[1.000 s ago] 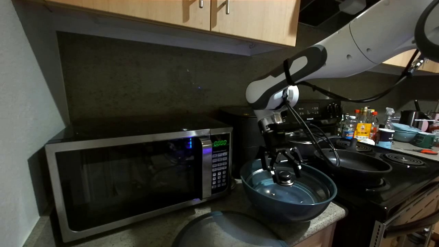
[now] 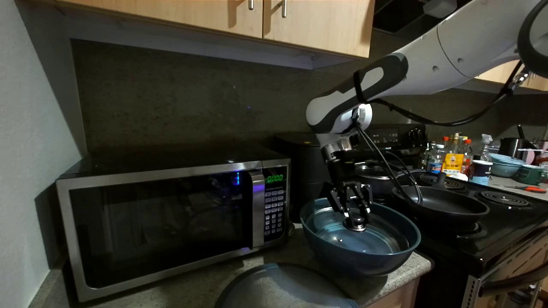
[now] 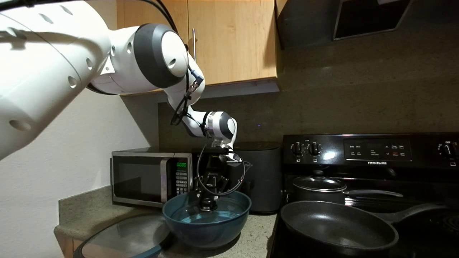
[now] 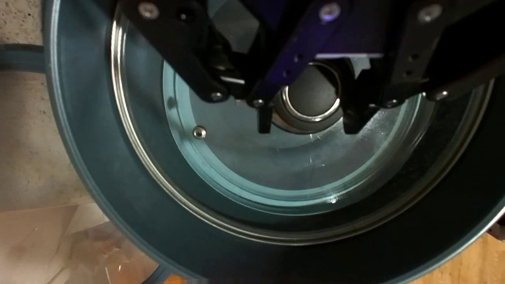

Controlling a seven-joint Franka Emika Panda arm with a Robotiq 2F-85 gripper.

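Observation:
A clear glass lid with a steel rim lies inside a large blue bowl on the counter. At the lid's centre stands a round black knob with a silver ring. My gripper reaches down into the bowl and is shut on this knob, with one finger on either side of it. In the wrist view the knob shows between the fingers, its upper part covered by the gripper. The lid still sits down within the bowl, below its rim.
A second, larger lid lies on the counter by the bowl. The microwave stands to the left, a dark appliance behind. On the stove at right are a frying pan and a lidded pot.
My gripper's fingers have come closer together around the knob, and the hand has shifted very slightly. Bowl and lid look to be in the same place.

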